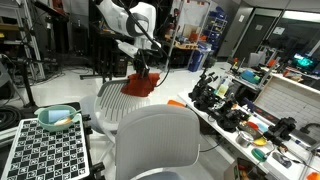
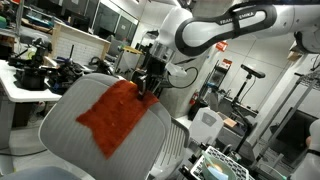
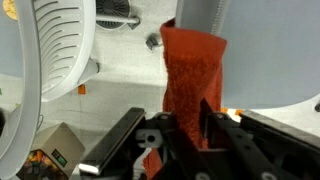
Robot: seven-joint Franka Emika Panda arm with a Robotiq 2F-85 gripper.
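Note:
A red-orange cloth [image 1: 140, 86] hangs from my gripper [image 1: 144, 72], which is shut on its upper part. Behind the cloth in exterior view 1 is the ribbed backrest [image 1: 112, 100] of a grey chair. From exterior view 2, the cloth [image 2: 112, 118] spreads down and left from my gripper [image 2: 152, 88] across the front of the grey backrest [image 2: 72, 138]; whether it touches cannot be told. Looking down in the wrist view, the bunched cloth [image 3: 190, 65] runs between the dark fingers and covers only a narrow strip of what lies below.
A second grey chair [image 1: 158, 140] stands in front. At the left, a teal bowl [image 1: 56, 117] rests on a perforated stand [image 1: 30, 150]. The worktable [image 1: 235, 125] on the right is crowded with tools and dark equipment.

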